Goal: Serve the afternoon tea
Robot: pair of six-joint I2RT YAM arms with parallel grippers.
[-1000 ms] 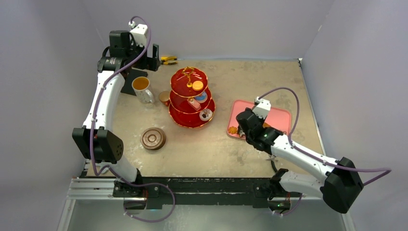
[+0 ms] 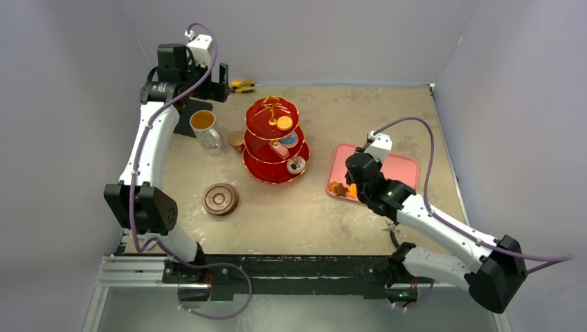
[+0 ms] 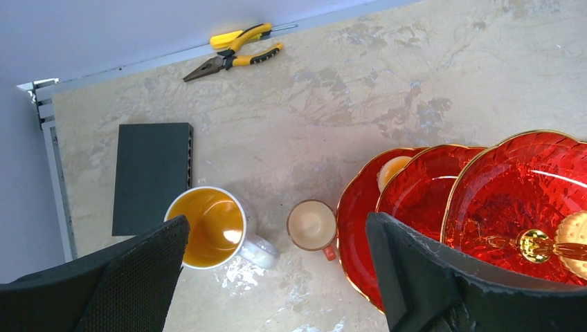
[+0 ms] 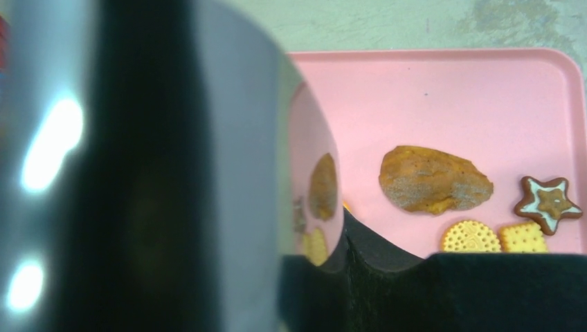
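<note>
The three-tier red stand with gold rims stands mid-table, several sweets on its tiers. To its right lies the pink tray, holding a brown bread-like piece, a round biscuit, a square biscuit and a star cookie. Over that tray, my right gripper is shut on a shiny metal utensil, whose mirrored surface fills the left of the right wrist view; its full shape is hidden. My left gripper is open and empty, high above the back left of the table.
Left of the stand are a white mug, a small brown cup and a dark flat box. A round brown lidded thing sits in front; yellow-handled pliers lie behind. The front middle is clear.
My right arm has shifted slightly right over the tray, uncovering the brown star cookie near the tray's left side. The left arm and stand have stayed still.
</note>
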